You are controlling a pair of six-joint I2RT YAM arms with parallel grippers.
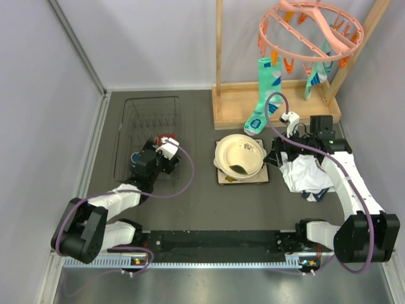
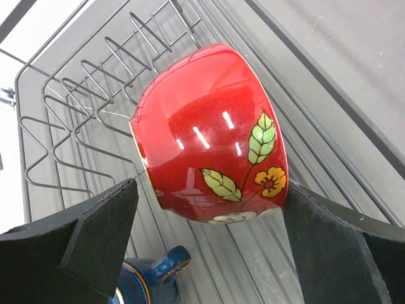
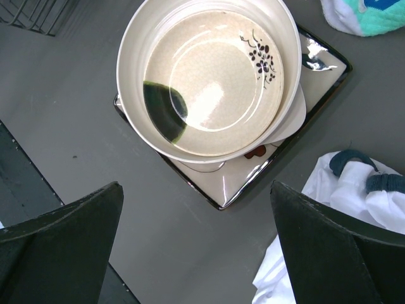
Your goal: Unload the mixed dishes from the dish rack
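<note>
A red bowl [image 2: 209,126] with painted leaves and a yellow flower lies tipped in the wire dish rack [image 2: 126,54]. My left gripper is open, its fingers to either side of the bowl's lower end; whether they touch it, I cannot tell. Below it in the rack is a blue mug [image 2: 158,275], partly hidden by the left finger. A cream plate [image 3: 212,88] rests in a white pot [image 3: 130,85] on a rectangular patterned tray [image 3: 221,187]. Above the table near them my right gripper stands open and empty.
White cloth [image 1: 307,174] lies under the right arm. Behind the tray is a wooden stand [image 1: 240,104], where socks [image 1: 264,95] hang from a pink ring hanger [image 1: 310,9]. Bare table stretches between the rack and tray.
</note>
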